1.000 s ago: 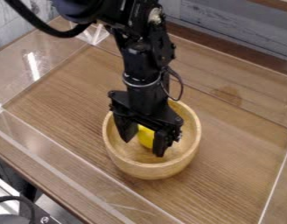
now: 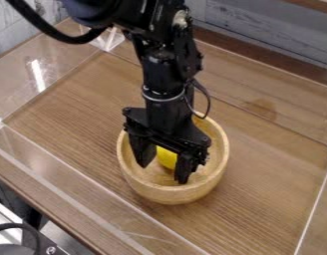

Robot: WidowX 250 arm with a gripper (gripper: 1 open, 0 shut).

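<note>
My black gripper [image 2: 163,153] reaches down from the top into a tan bowl [image 2: 174,194] near the middle of the wooden table. Its two fingers are inside the bowl, on either side of a small yellow object [image 2: 166,157] that is partly hidden by them. Whether the fingers are closed on it or only around it, I cannot tell.
The wooden table [image 2: 266,189] has bare space to the right and left of the bowl. A pale wall [image 2: 273,35] runs along the back. A black cable shows at the lower left, beyond the table's front edge.
The gripper has shifted very slightly to the right within the bowl.
</note>
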